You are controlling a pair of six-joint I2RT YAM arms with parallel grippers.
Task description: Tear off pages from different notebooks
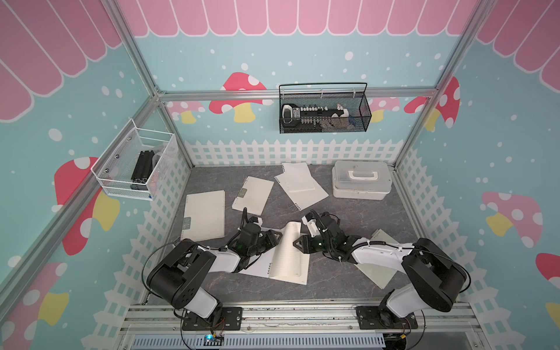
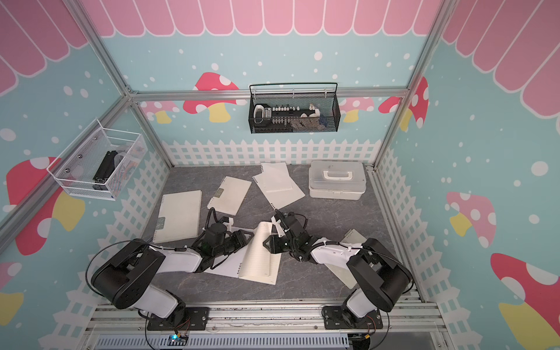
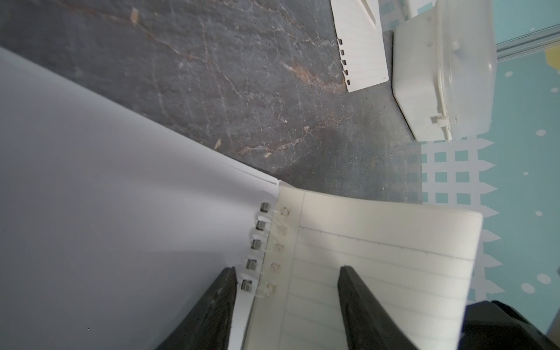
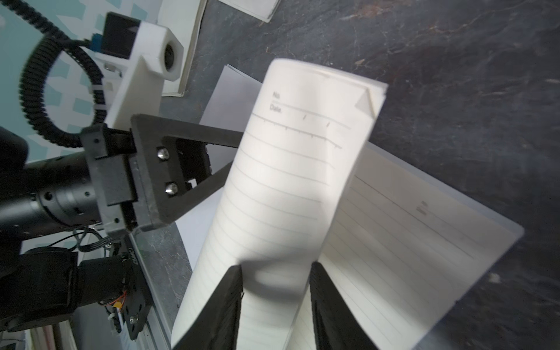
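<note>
An open spiral notebook (image 1: 253, 269) lies at the front middle, with a lined page (image 4: 291, 163) lifted and curled over from its lined stack (image 4: 408, 250). My left gripper (image 1: 271, 239) is over the binding; in the left wrist view its fingertips (image 3: 350, 280) are apart, either side of the spiral (image 3: 256, 245) and page edge. My right gripper (image 1: 302, 242) is at the curled page's right edge, its fingertips (image 4: 233, 274) apart across that edge in the right wrist view. Whether either touches the paper is unclear.
Closed notebooks (image 1: 204, 214) lie left and behind, loose sheets (image 1: 300, 186) at the back, a clear plastic box (image 1: 361, 180) back right, and another notebook (image 1: 379, 274) under my right arm. Wire baskets hang on the walls.
</note>
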